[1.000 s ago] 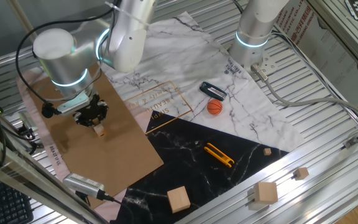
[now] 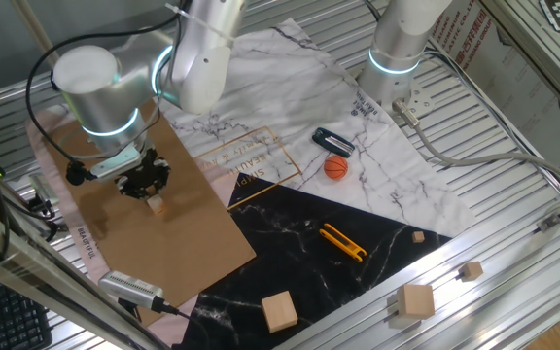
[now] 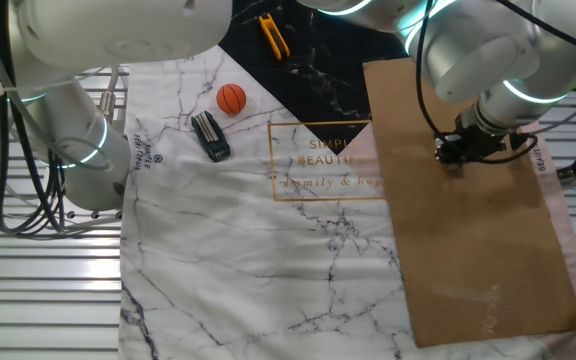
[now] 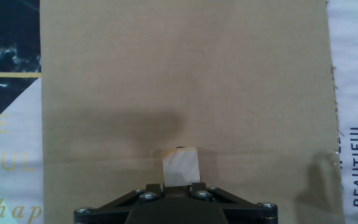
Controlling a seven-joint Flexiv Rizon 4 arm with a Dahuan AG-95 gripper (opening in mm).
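Observation:
A small pale wooden block [image 4: 181, 167] shows at the bottom centre of the wrist view, right at the fingertips. My gripper has its fingers drawn in close, shut on the block's near end. Seen from exterior view 1, the gripper [image 2: 145, 185] points down over the brown cardboard sheet [image 2: 188, 238], and the block [image 2: 157, 204] pokes out below it. Whether the block touches the cardboard is unclear. In exterior view 2 the gripper [image 3: 452, 152] is partly covered by its arm and cable, and the block is hidden there.
An orange ball [image 2: 335, 167], a dark stapler-like object [image 2: 333, 142] and a yellow cutter [image 2: 343, 242] lie on the marble cloth. Several wooden blocks, including a larger one [image 2: 280, 311], stand near the front edge. Most of the cardboard is bare.
The block's visible end below the gripper looks very slightly shifted or turned. The arm and everything else appear still.

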